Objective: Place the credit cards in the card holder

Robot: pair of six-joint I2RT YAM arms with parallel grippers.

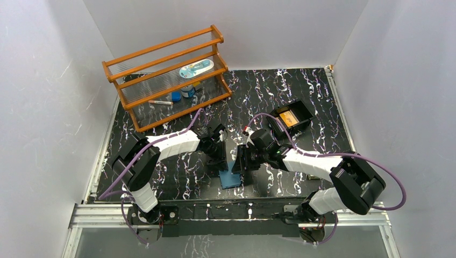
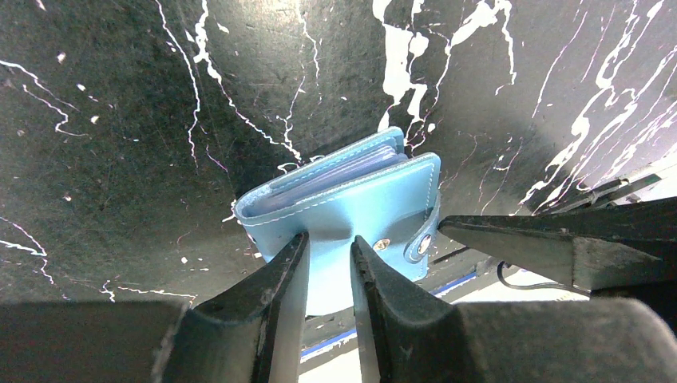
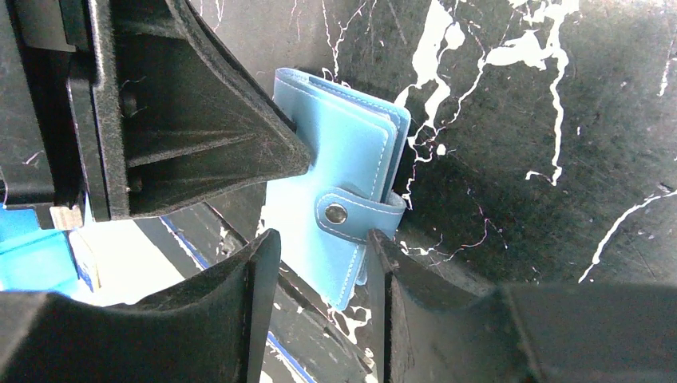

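A light blue card holder (image 1: 230, 180) with a snap strap (image 3: 359, 215) lies near the table's front edge, between both grippers. In the left wrist view it (image 2: 271, 239) shows an upper opening with clear sleeves inside. My left gripper is over its near face, fingertips part open. My right gripper stands open at the strap side, its fingertips either side of the strap's lower part. No separate card is clearly visible at the holder.
A wooden rack (image 1: 161, 45) with small items stands at back left. A black box (image 1: 301, 110) holding orange items sits at back right. The middle back of the table is clear.
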